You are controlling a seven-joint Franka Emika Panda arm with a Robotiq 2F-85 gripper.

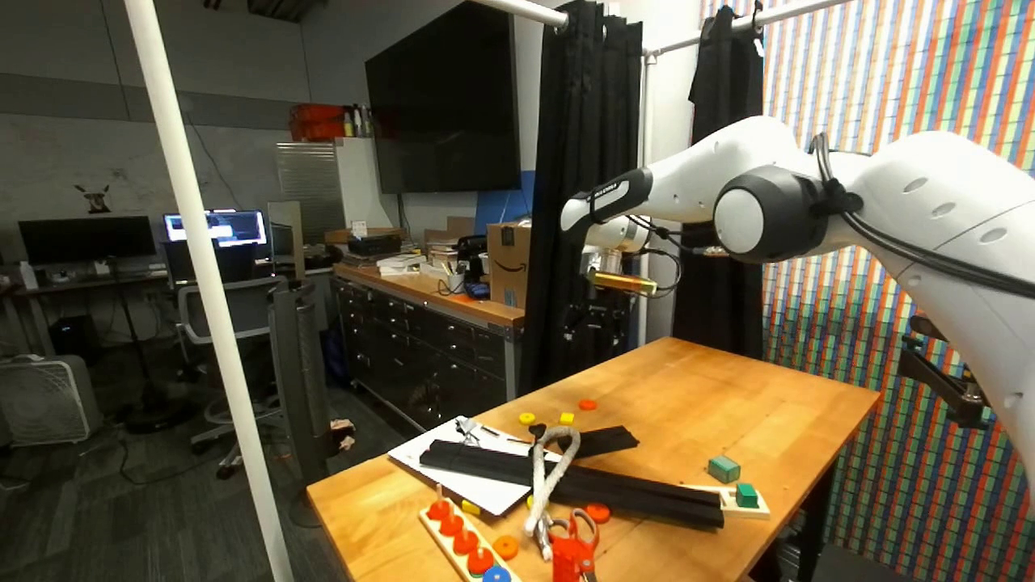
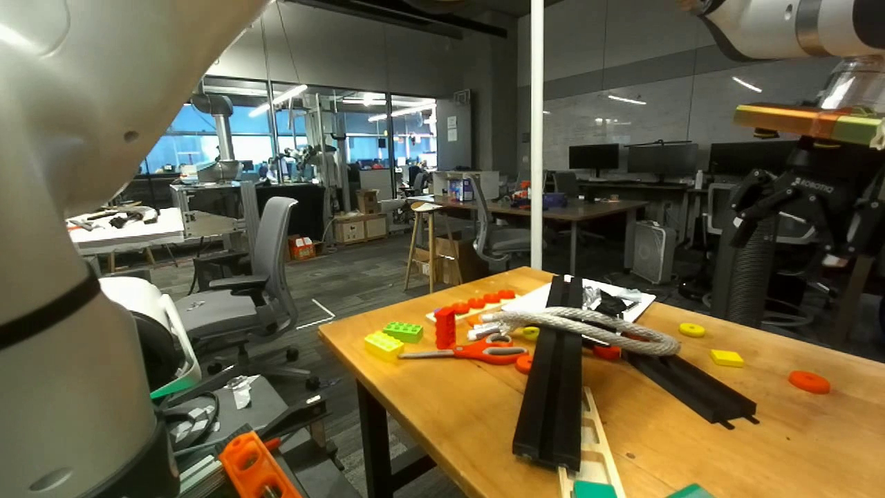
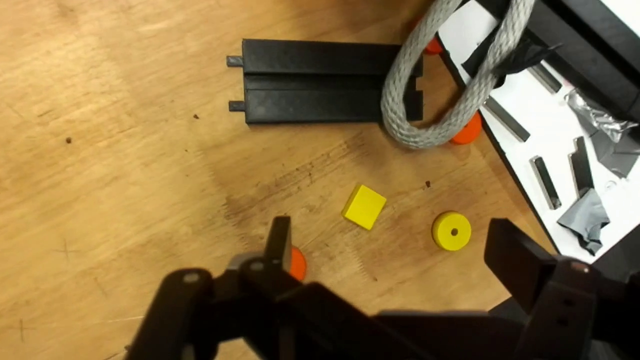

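Observation:
My gripper is open above the table, its fingers spread wide and nothing between them. In the wrist view a yellow square block (image 3: 364,207) lies on the wood just ahead of the gap between the fingers. A yellow disc with a centre hole (image 3: 451,231) sits to its right, near the right finger. The left finger partly hides an orange-red disc (image 3: 298,264). Exterior view 2 shows the gripper (image 2: 800,224) well above the tabletop, with the yellow block (image 2: 727,357), the yellow disc (image 2: 691,329) and the orange-red disc (image 2: 809,382) lying apart from one another.
A grey rope loop (image 3: 414,135) crosses a short black track piece (image 3: 324,99). A long black track (image 1: 601,490) rests partly on a white board (image 1: 417,449). Scissors (image 2: 489,350) and a disc rack (image 1: 456,543) crowd the near end. Bare wood (image 3: 120,198) spreads left in the wrist view.

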